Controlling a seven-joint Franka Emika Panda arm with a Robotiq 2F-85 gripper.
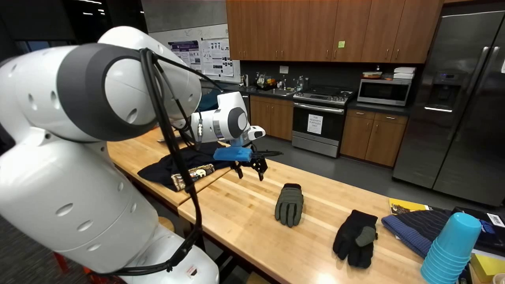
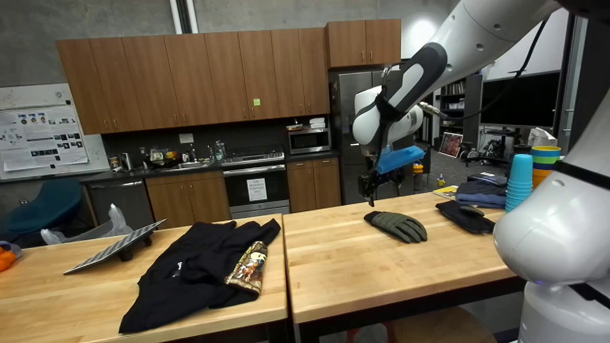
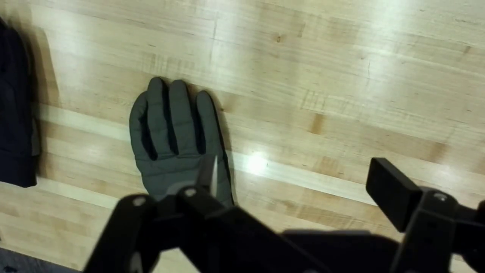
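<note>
My gripper (image 1: 251, 176) hangs above the wooden table (image 1: 236, 203) with its fingers spread wide, and only bare wood shows between them. In the wrist view one finger pad (image 3: 393, 193) is at the right, while the other finger overlaps the cuff end of the olive-green glove (image 3: 182, 141). That glove lies flat, fingers pointing away from the gripper, and does not appear to be touched. Farther along the table is a black glove (image 1: 356, 239) with a grey-green thumb; part of a dark item (image 3: 16, 113) shows at the wrist view's left edge.
A black garment (image 2: 200, 268) with a printed patch is spread on the adjoining table. Stacked turquoise cups (image 1: 449, 251) stand at the far end beside a dark knit item (image 1: 416, 227). Open tabletop surrounds the green glove.
</note>
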